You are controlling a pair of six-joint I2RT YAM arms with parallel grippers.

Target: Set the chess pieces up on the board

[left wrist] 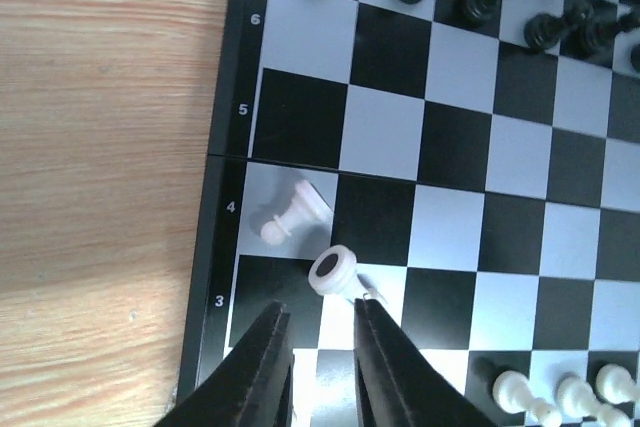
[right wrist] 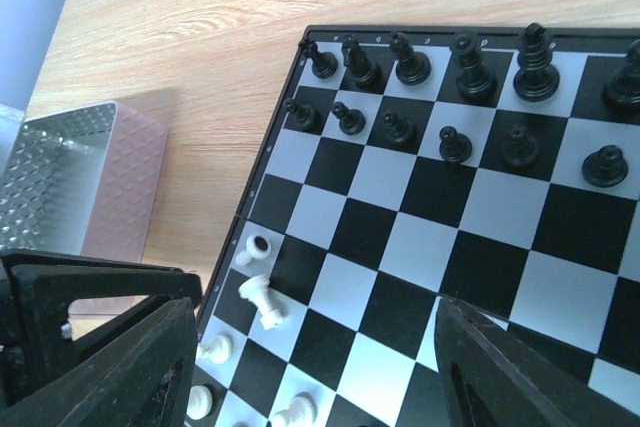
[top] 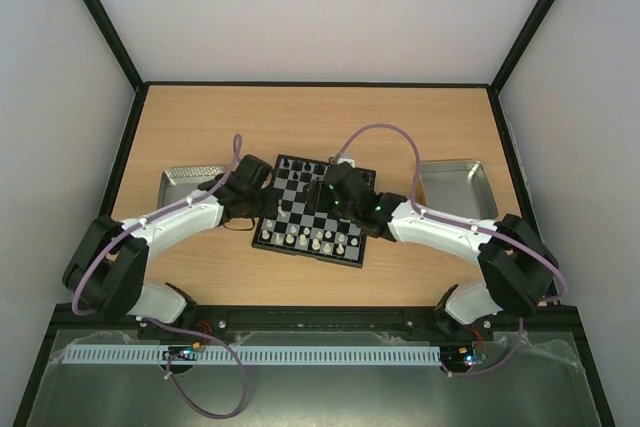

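Observation:
The chessboard (top: 298, 193) lies mid-table with black pieces on the far rows (right wrist: 536, 67) and white pieces on the near rows (left wrist: 512, 392). Two white pawns lie tipped at the left side: one (left wrist: 295, 212) on row 4, another (left wrist: 335, 267) just below it. My left gripper hangs over that side, its fingers apart with nothing seen between them, just short of the lower pawn. My right gripper (top: 318, 191) is over the board's right half, its fingers well apart.
A metal tray (top: 182, 187) sits left of the board, partly under my left arm, and another (top: 455, 192) to the right. The back of the wooden table (top: 310, 117) is clear.

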